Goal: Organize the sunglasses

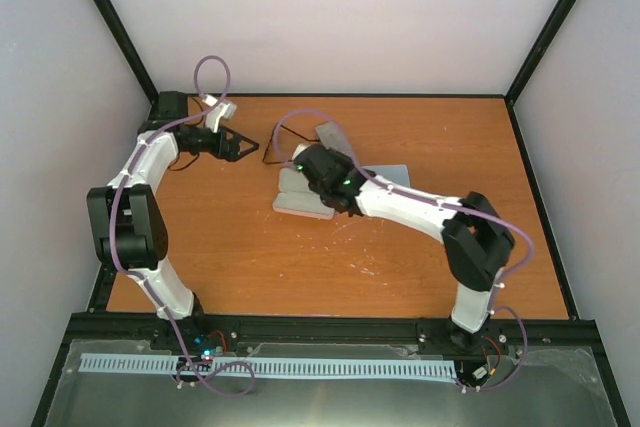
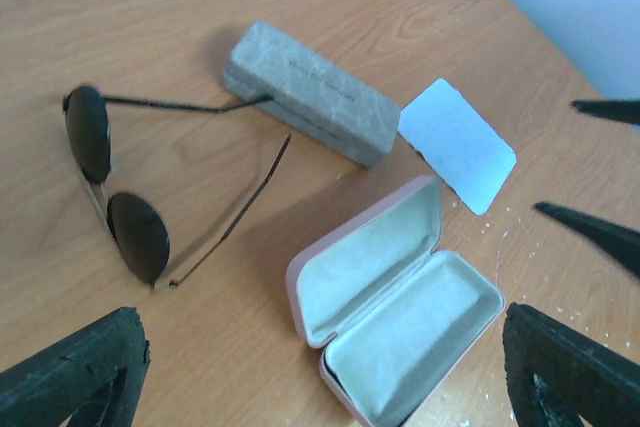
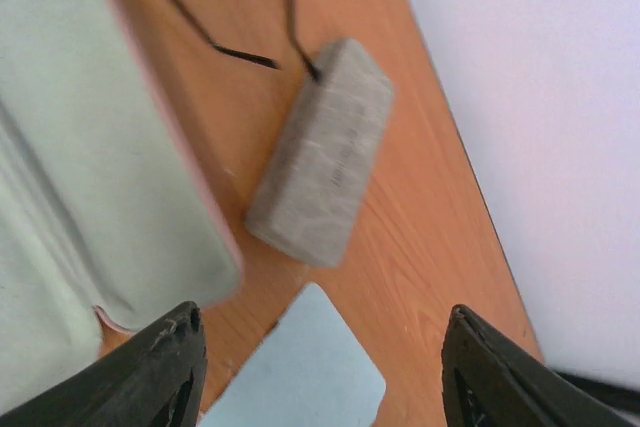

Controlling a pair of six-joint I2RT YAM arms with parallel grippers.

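Dark sunglasses [image 2: 138, 235] lie unfolded on the table, one temple end by a closed grey case [image 2: 310, 92]. An open pink-rimmed case [image 2: 395, 337] with pale lining lies beside them, a light blue cloth [image 2: 455, 142] to the right. My left gripper is open and empty, above and left of the sunglasses in the top view. My right gripper hangs open over the open case, the grey case ahead of it in its wrist view; its fingers hold nothing.
The wooden table [image 1: 230, 257] is clear at the front and right. Walls surround it at the back and sides.
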